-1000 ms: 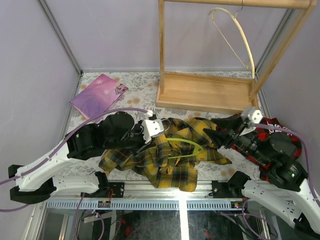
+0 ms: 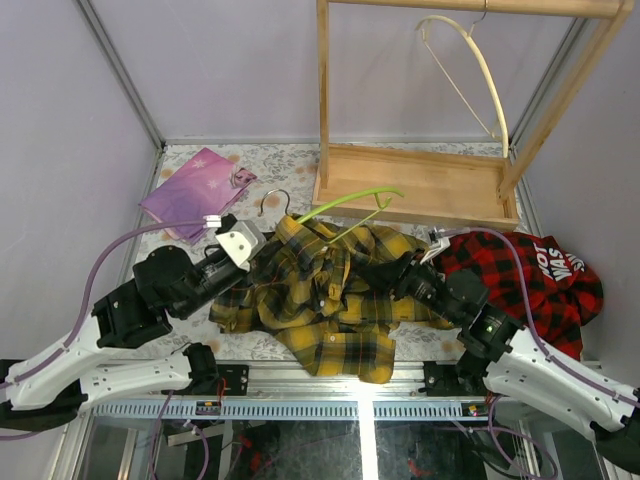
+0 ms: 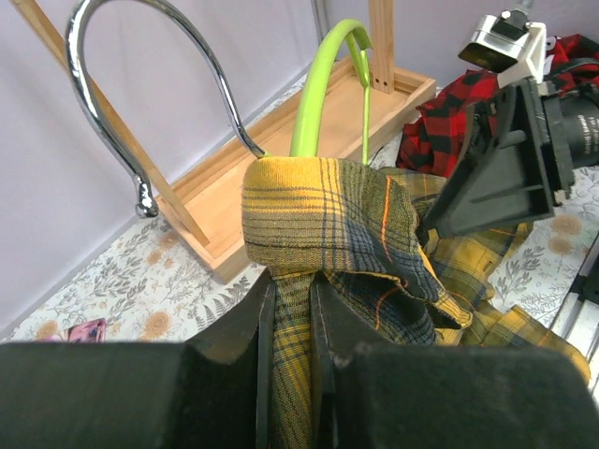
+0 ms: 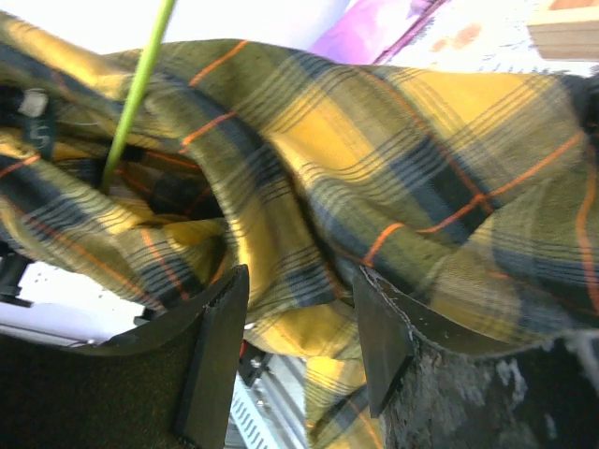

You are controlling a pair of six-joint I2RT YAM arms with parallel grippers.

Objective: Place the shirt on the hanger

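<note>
The yellow and black plaid shirt (image 2: pixel 345 340) lies bunched at the middle of the table, its upper left part lifted. My left gripper is shut on a fold of the shirt's collar area. From that fold rises the green hanger (image 3: pixel 314 103), its metal hook (image 3: pixel 220 84) up and to the left. One hanger end is inside the cloth; the other, seen from above, sticks out free over the shirt toward the rack. My right gripper stands open close to the shirt's right part, with cloth beyond its fingertips (image 4: pixel 239 281); none is clamped.
A wooden rack (image 2: pixel 410 185) stands at the back, with a pale hanger (image 2: pixel 485 75) on its bar. The red and black plaid cloth (image 2: pixel 560 285) lies at the right. Back left is a purple cloth (image 2: pixel 195 190), with bare table around it.
My left gripper has moved left, carrying the collar and the hanger with it. My right gripper came left and down to the shirt.
</note>
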